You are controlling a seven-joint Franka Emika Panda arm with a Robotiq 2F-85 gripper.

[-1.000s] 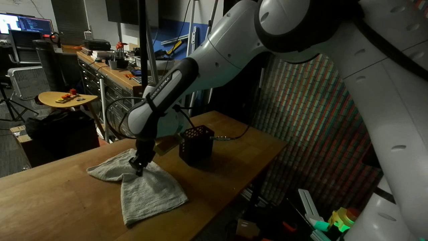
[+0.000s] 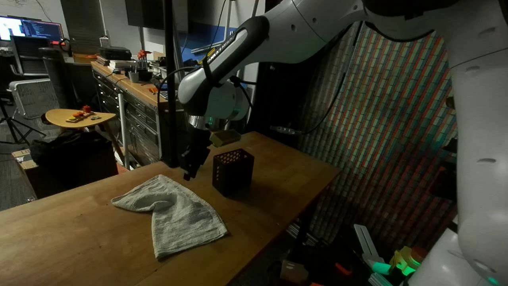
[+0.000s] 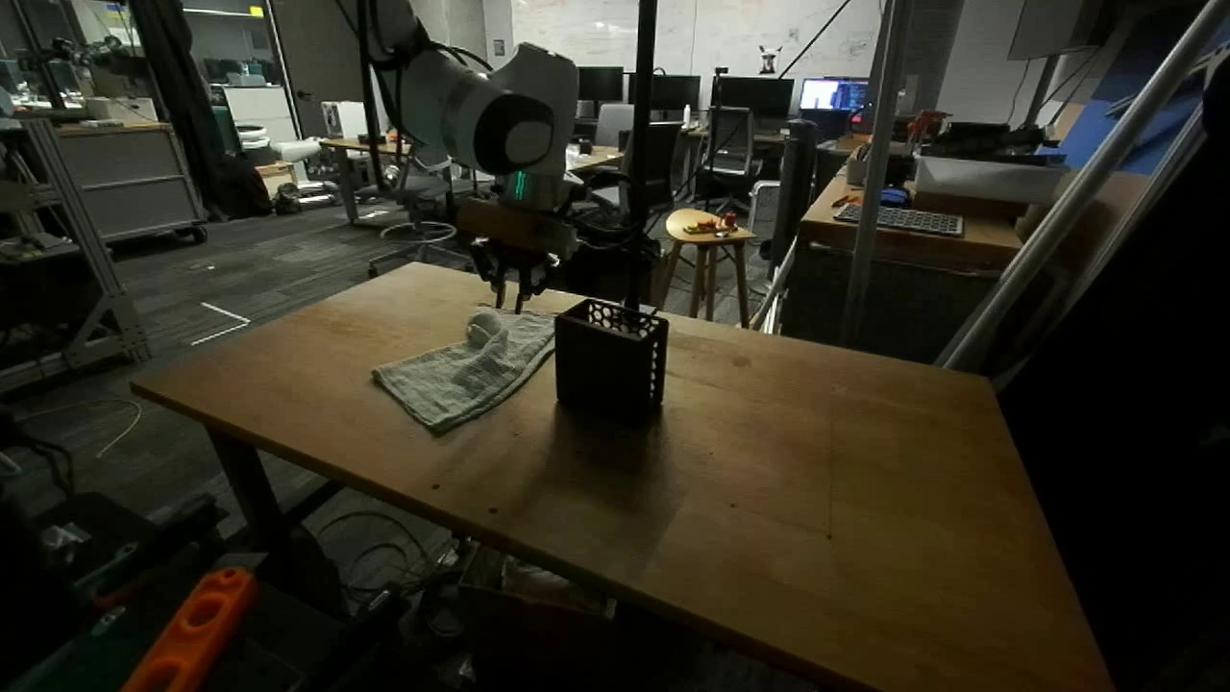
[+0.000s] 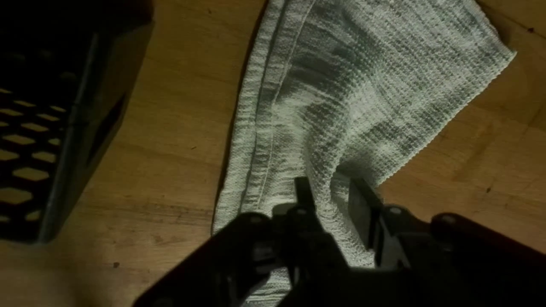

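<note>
A pale grey-green cloth [image 2: 183, 217] lies spread on the wooden table, one corner folded and a raised ridge near its middle. Above its far edge, clear of the tabletop, hangs my gripper [image 2: 188, 175], pointing down. The wrist view shows the two fingers a little apart, with the cloth [image 4: 389, 97] visible below and through the gap. My gripper appears to hold nothing. In exterior view 2 the gripper [image 3: 510, 302] is behind the cloth [image 3: 467, 375], its two fingertips separate.
A black perforated bin [image 2: 233, 172] stands upright close beside the cloth and the gripper; its inside is too dark to see. Bare table [image 3: 807, 461] extends widely on the bin's other side. A dark vertical post [image 2: 169, 95] rises behind the table's edge.
My gripper has lifted off the cloth and moved toward the bin's side and the back of the table. The cloth has shifted slightly the same way and stays on the table.
</note>
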